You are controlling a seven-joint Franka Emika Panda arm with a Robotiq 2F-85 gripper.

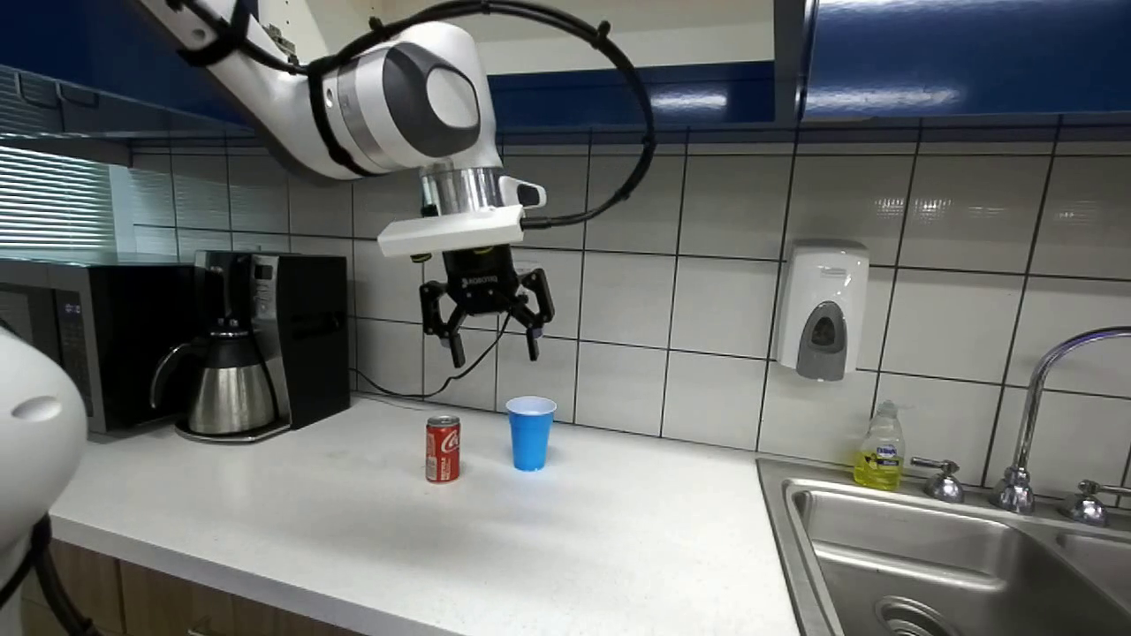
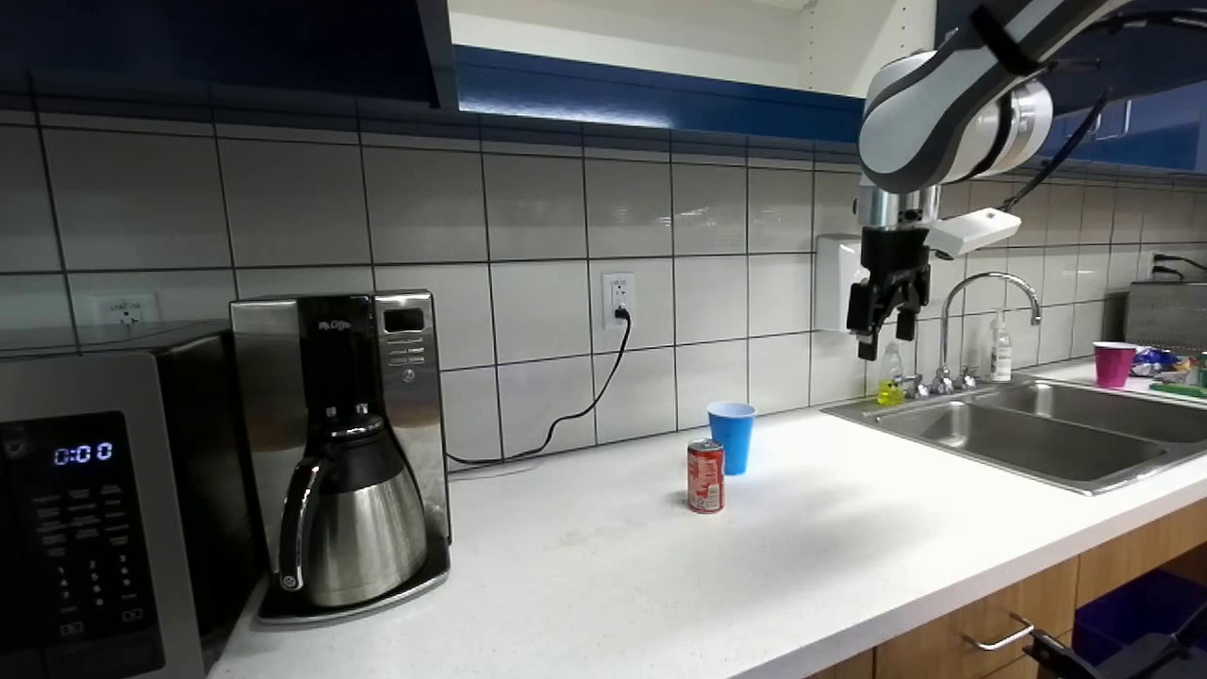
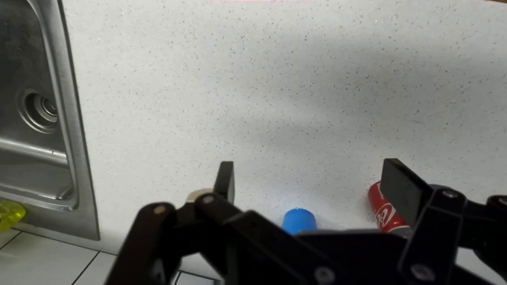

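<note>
My gripper (image 1: 496,354) hangs above the counter, its fingers open and nothing between them. Below it a red Coke can (image 1: 443,450) stands upright on the counter. A blue cup (image 1: 530,435), mouth up, is just to the can's right in exterior view 1. In exterior view 2, the can (image 2: 704,476) partly overlaps the cup (image 2: 733,435), and the gripper (image 2: 884,345) is higher and to their right. The wrist view has the can (image 3: 386,209) partly behind the right-hand finger; the gripper's body hides most of the cup (image 3: 299,221).
A coffee maker (image 1: 307,339) stands at the left beside a microwave (image 2: 90,532). The sink (image 1: 901,530), with its faucet (image 1: 1034,413) and a soap bottle (image 1: 881,450), lies to the right. The tiled wall (image 1: 626,307) closes the back. Open counter (image 1: 626,551) spreads in front.
</note>
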